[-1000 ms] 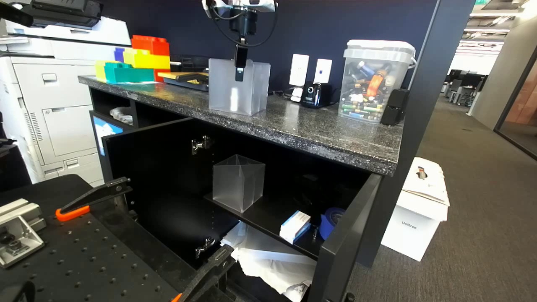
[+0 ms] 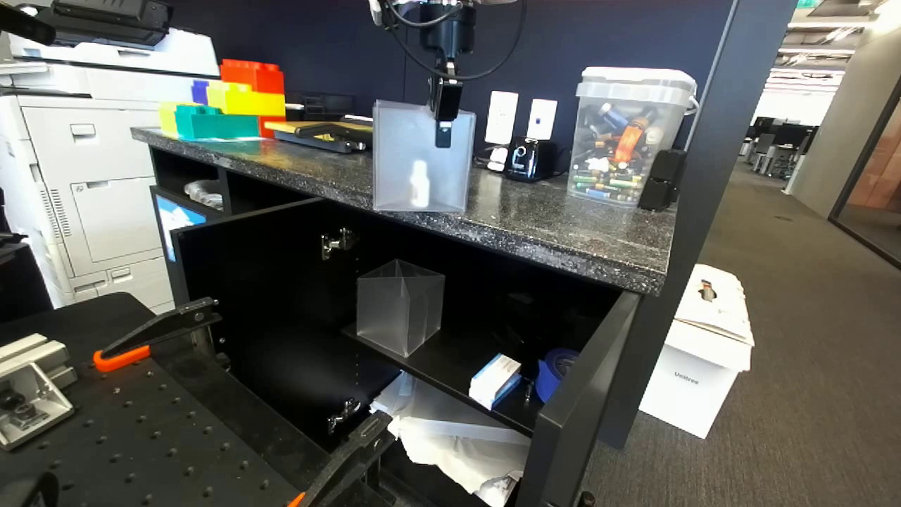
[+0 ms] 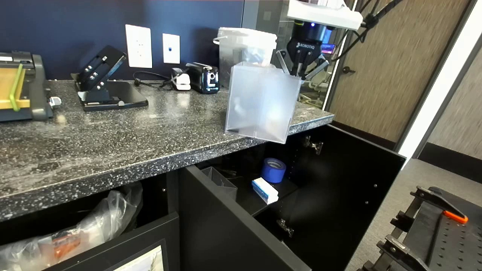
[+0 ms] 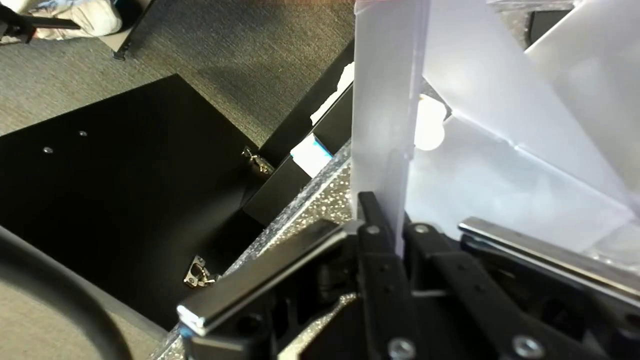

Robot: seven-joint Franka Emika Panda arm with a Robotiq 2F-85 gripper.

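Observation:
A frosted translucent box is pinched along one thin wall by my gripper, which is shut on it. In exterior view 2 the box overlaps the counter's front edge, tilted slightly, with the gripper at its upper right. The wrist view has the box wall running between the fingertips of the gripper. Whether the box's bottom touches the counter I cannot tell. A similar clear box stands upright on the shelf inside the open cabinet below.
The speckled counter bears a tub of batteries and a black pencil sharpener. Blue tape and a small white-blue box sit on the shelf's right. Cabinet doors stand open on both sides.
My gripper and the held box have moved right and somewhat down in exterior view 1, toward the counter's front edge. The box appears turned. The shelf contents look unmoved.

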